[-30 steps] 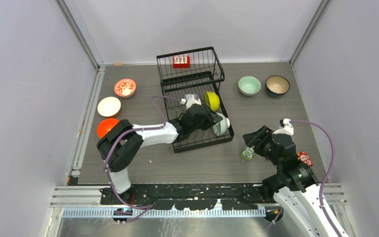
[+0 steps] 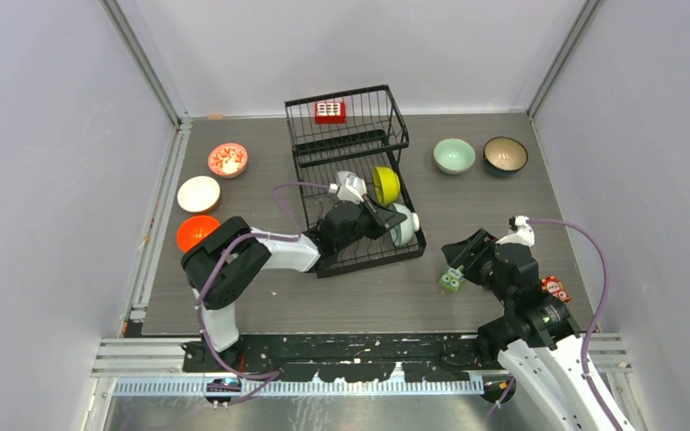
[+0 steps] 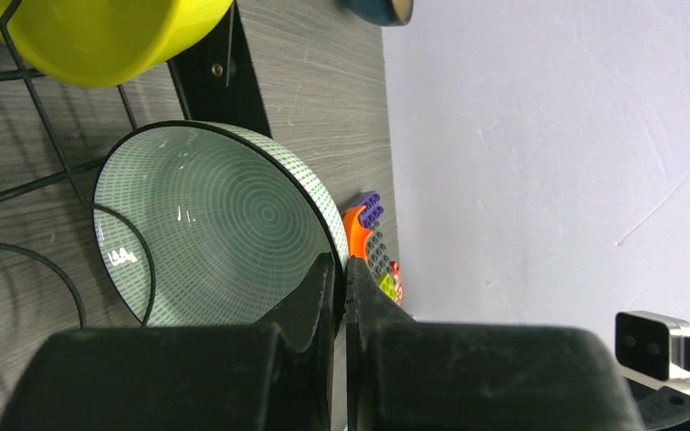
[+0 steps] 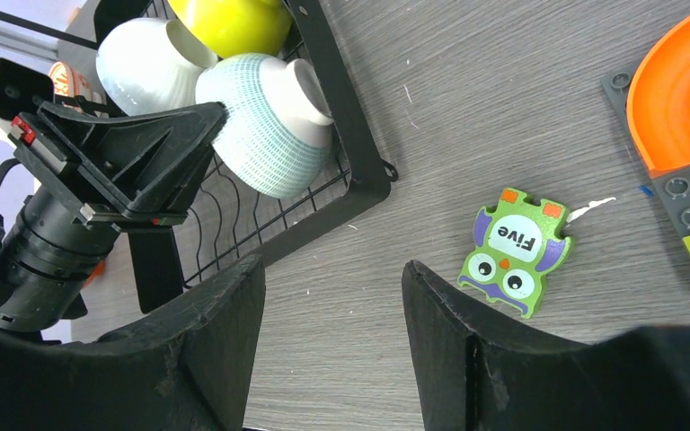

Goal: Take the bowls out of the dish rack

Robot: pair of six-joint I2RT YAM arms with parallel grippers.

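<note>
The black dish rack holds a pale green patterned bowl tipped on its side, a yellow bowl and a white bowl. At the patterned bowl's rim, my left gripper is shut, and the thin edge runs between its fingertips. The bowl still rests within the rack's front corner. Off to the right over the tabletop, my right gripper has its fingers spread with nothing between them.
A light green bowl and a brown bowl stand right of the rack. Orange-patterned, white and orange bowls stand at left. A green owl toy lies near my right gripper. Bare table lies in front of the rack.
My left gripper has shifted slightly right and its fingers have come together at the patterned bowl's rim. The right arm shows no visible movement.
</note>
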